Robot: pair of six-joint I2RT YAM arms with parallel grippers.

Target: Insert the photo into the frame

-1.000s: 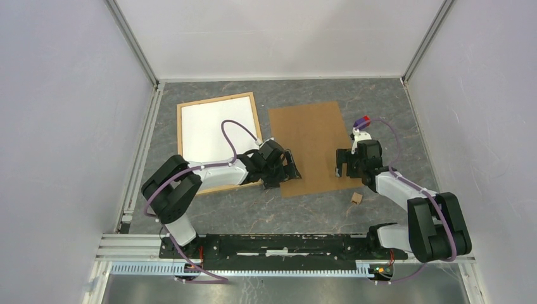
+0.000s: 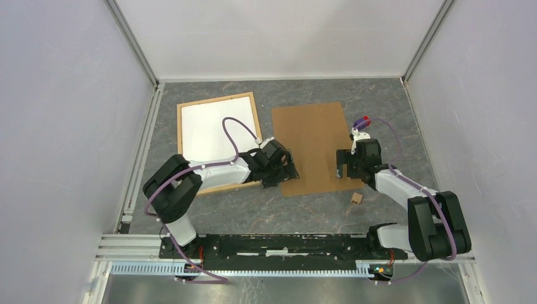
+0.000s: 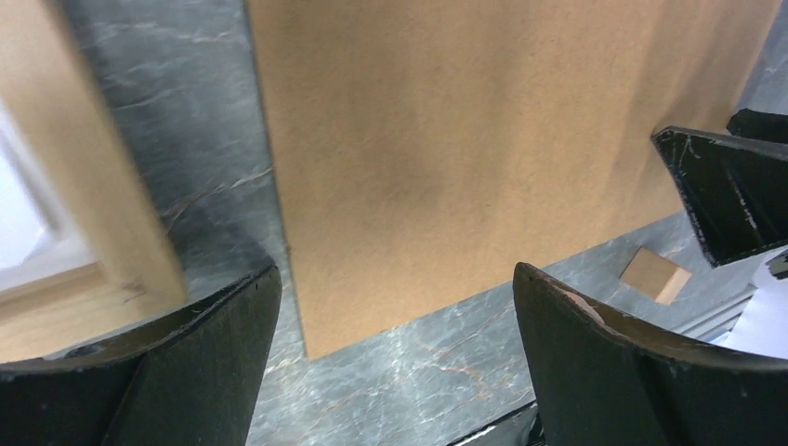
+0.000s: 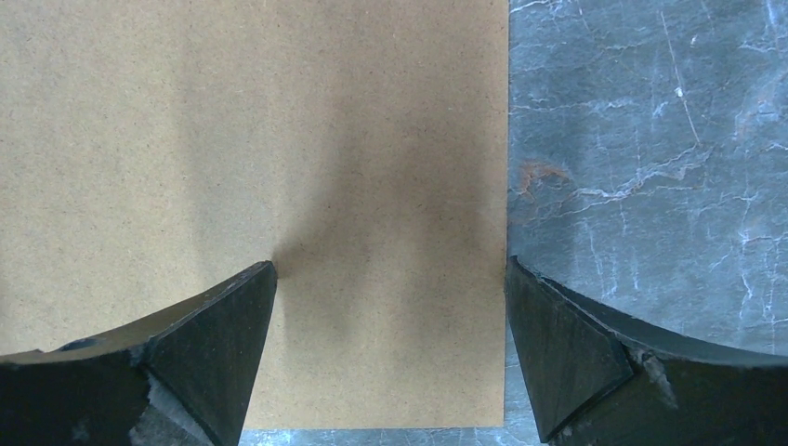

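Observation:
A light wooden frame (image 2: 254, 115) with a white panel (image 2: 212, 130) inside lies on the left of the table. Beside it, on the right, lies a flat brown board (image 2: 313, 139); no picture shows on its upper face. My left gripper is open at the board's lower left corner, its fingers on either side of that corner region with nothing gripped. Open too is my right gripper, near the board's lower right corner. Its left finger (image 4: 218, 348) is over the board, while the right fingertip meets the board's right edge.
A small tan block (image 2: 356, 198) sits just below the board's lower right corner. A red and blue object (image 2: 362, 121) lies at the upper right, beside the right arm. A strip of bare table separates frame and board; the table front is clear.
The brown board has shifted slightly to the right, away from the frame, since a second ago. My left arm has moved a little; the right gripper stays almost in place.

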